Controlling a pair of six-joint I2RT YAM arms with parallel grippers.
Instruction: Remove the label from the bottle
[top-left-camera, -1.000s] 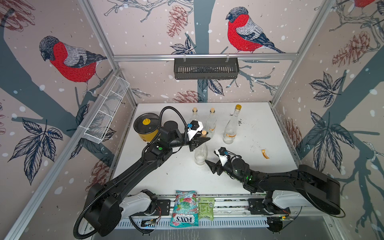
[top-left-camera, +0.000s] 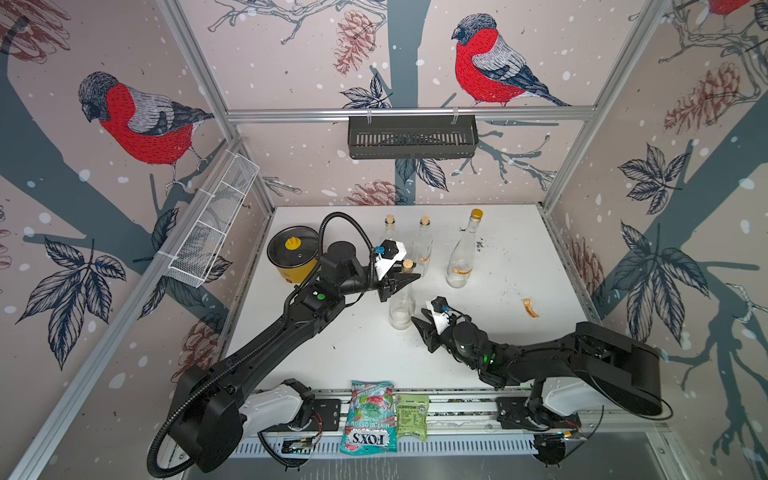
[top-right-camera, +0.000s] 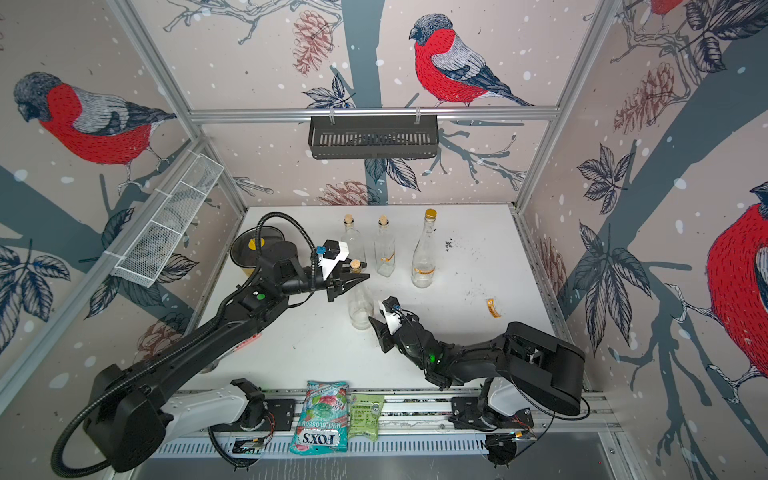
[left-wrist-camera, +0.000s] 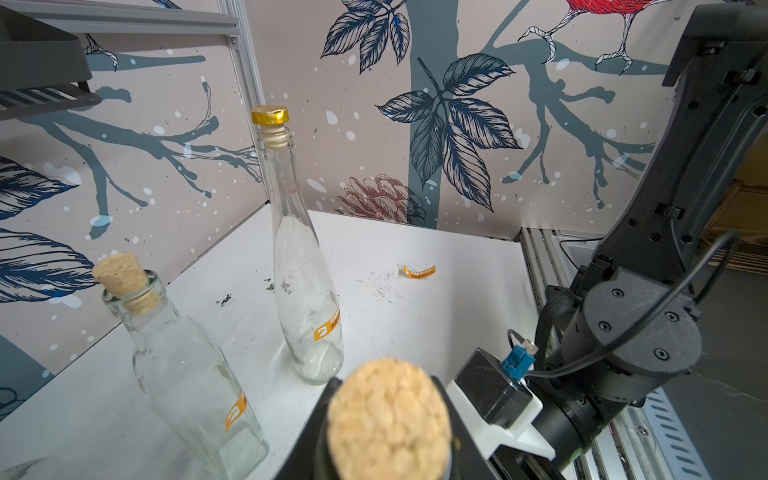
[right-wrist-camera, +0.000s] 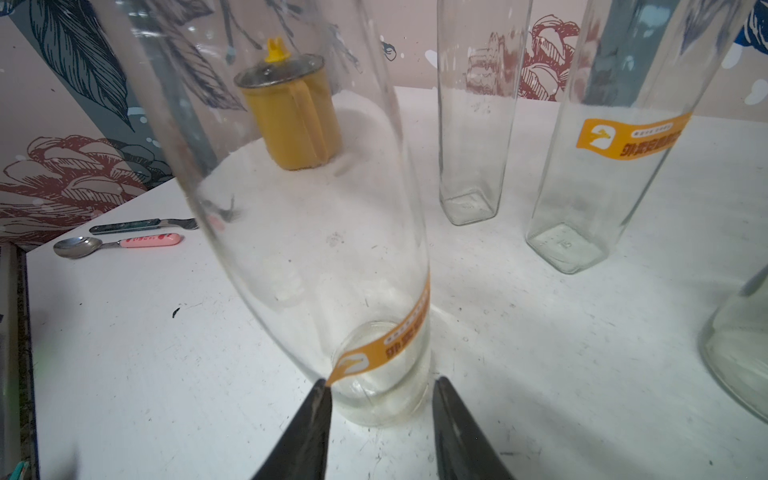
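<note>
A clear corked bottle (top-left-camera: 401, 313) stands near the table's middle, my left gripper (top-left-camera: 397, 280) shut round its neck; its cork (left-wrist-camera: 388, 416) fills the bottom of the left wrist view. In the right wrist view an orange label (right-wrist-camera: 382, 340) wraps low round this bottle. My right gripper is part open at the bottle's base, its left fingertip by the label's end, the right one apart to the right; I cannot tell whether they touch the glass.
More bottles (top-left-camera: 461, 264) stand behind. A yellow pot (top-left-camera: 289, 268) is at back left, cutlery (right-wrist-camera: 144, 240) at left. A loose orange strip (top-left-camera: 529, 307) lies on the right of the table.
My right arm has shifted a little leftward, its gripper staying close by the bottle's base. The left arm and the bottle stay where they were.
</note>
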